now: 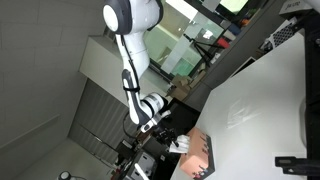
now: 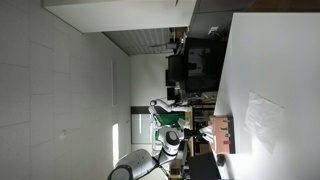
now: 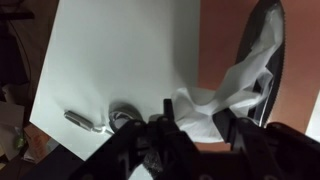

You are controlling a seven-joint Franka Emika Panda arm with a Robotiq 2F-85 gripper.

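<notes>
A brown-orange tissue box (image 1: 200, 157) stands at the end of the white table, with white tissue (image 1: 181, 143) sticking out of it. In the wrist view the tissue (image 3: 235, 92) rises from a dark slot in the box (image 3: 222, 40). My gripper is right at the tissue, its fingertips apart and part of the white sheet showing between and beyond them. Whether both fingers touch it cannot be told. In exterior view 2 the gripper (image 2: 198, 133) reaches the box (image 2: 222, 135).
A crumpled, whitish sheet or bag (image 2: 263, 118) lies flat on the table. A rounded grey object (image 3: 122, 116) and a small grey stick-like piece (image 3: 79, 121) appear near the table edge in the wrist view. Most of the tabletop (image 1: 262, 92) is free.
</notes>
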